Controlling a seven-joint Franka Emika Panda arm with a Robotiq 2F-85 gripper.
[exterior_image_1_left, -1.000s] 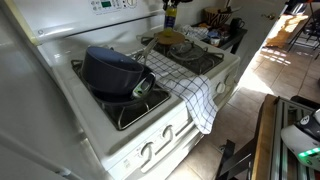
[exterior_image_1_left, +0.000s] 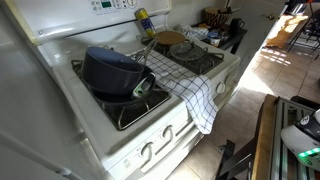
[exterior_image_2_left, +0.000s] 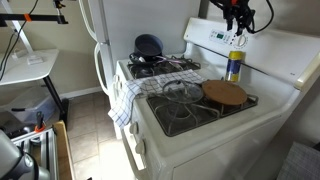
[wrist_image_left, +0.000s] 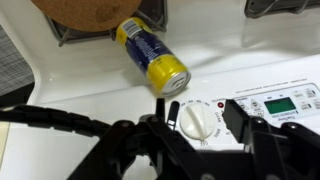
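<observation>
A blue and yellow can (wrist_image_left: 150, 53) is at the back of the stove, beside a round brown board (wrist_image_left: 95, 8). It appears slanted in the wrist view; exterior view 2 shows the can (exterior_image_2_left: 235, 66) near the control panel. Above it is my gripper (exterior_image_2_left: 236, 20), whose dark fingers are small there. In the wrist view the gripper has its fingertips apart, with a white knob (wrist_image_left: 197, 122) visible behind the gap. The can's near end lies close to the left fingertip, but contact cannot be made out. Exterior view 1 shows the can (exterior_image_1_left: 145, 22) without the fingers.
A dark blue pot (exterior_image_1_left: 113, 71) occupies the front-left burner in exterior view 1. A checked towel (exterior_image_1_left: 187, 88) drapes over the stove's front edge. In exterior view 2 a glass lid (exterior_image_2_left: 182, 91) sits beside the round board. The upright control panel (exterior_image_2_left: 262, 52) borders the back.
In exterior view 1 the can has shifted left along the back of the stove, away from the round board. The pot and towel have stayed put.
</observation>
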